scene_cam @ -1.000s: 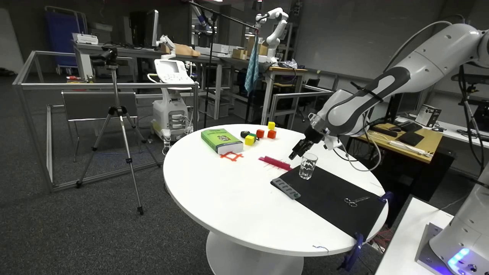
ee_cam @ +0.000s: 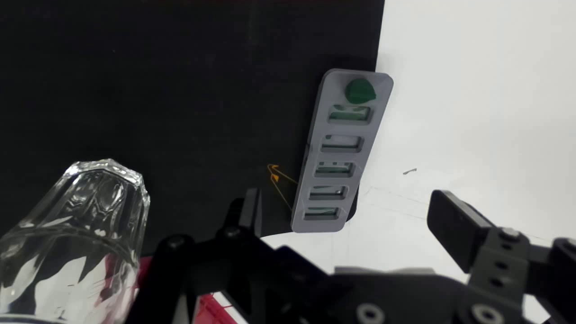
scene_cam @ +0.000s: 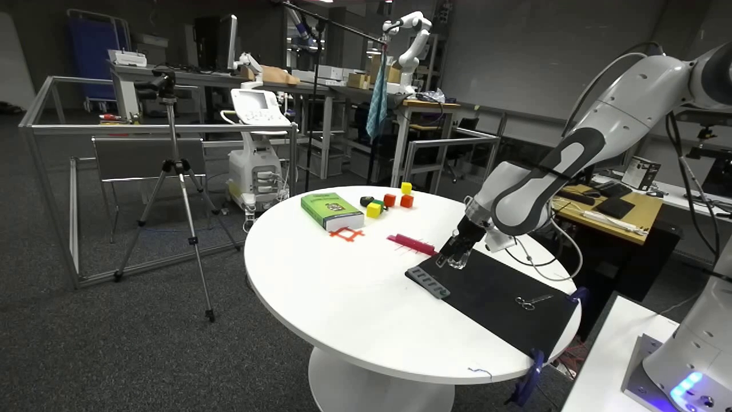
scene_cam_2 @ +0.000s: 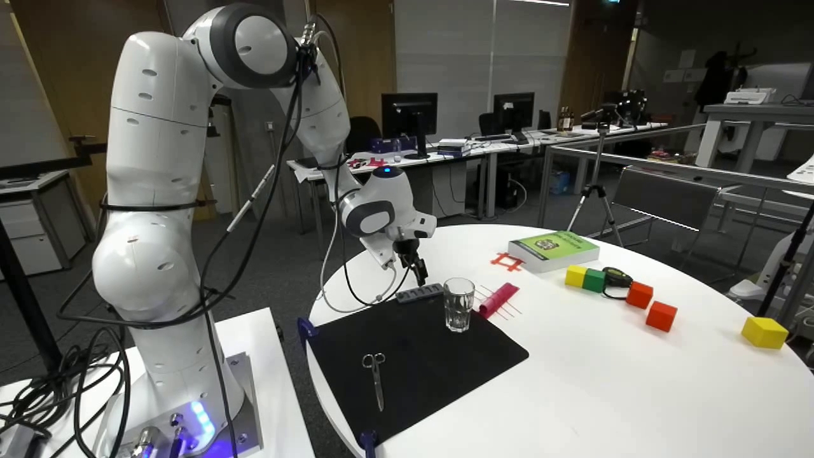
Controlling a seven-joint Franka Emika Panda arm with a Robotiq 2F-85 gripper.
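Note:
A grey slotted bar with a green knob (ee_cam: 344,154) lies across the black mat's edge; in the second exterior view the bar (scene_cam_2: 420,293) is at the mat's far side. My gripper stands open above the bar's lower end, its fingers on either side and nothing held between them. Seen from the first exterior view, the gripper (scene_cam: 447,257) is low over the mat, in front of the glass. The clear glass (scene_cam_2: 458,305) stands upright on the mat and shows at the lower left of the wrist view.
Scissors (scene_cam_2: 376,374) rest on the black mat (scene_cam_2: 427,374). Close to the glass is a red roll with thin sticks (scene_cam_2: 500,298). A green book (scene_cam: 333,210), a red frame-like piece (scene_cam: 346,234) and several coloured blocks occupy the table's far part. The white tabletop's front left is clear.
The arm has come lower, and the gripper now points more steeply down towards the bar. It partly covers the glass, which was in plain sight before. The table objects look unmoved.

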